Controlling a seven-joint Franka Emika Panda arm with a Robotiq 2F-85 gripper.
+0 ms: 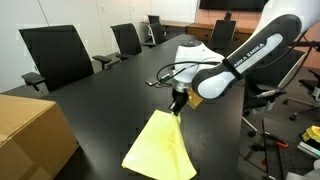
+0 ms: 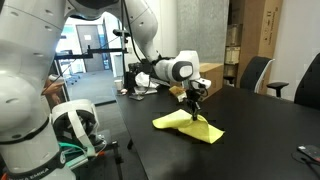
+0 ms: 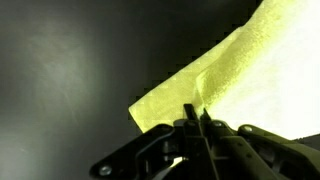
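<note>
A yellow cloth [image 1: 155,150] lies partly flat on the black table, with one part lifted and folded over toward its middle. My gripper [image 1: 177,112] is shut on that raised part, just above the table. In the wrist view, the cloth [image 3: 165,98] runs up between the fingertips of the gripper, bunched into a ridge there. The wrist view shows part of the cloth very bright, almost white. From the second exterior view, the cloth [image 2: 205,131] rises to the gripper [image 2: 194,115] and spreads out on both sides below it.
A cardboard box [image 1: 35,138] stands at the left end of the table [image 1: 100,115]. Black chairs [image 1: 57,55] line the far side. A tablet and cables lie behind the arm. Bare tabletop surrounds the cloth.
</note>
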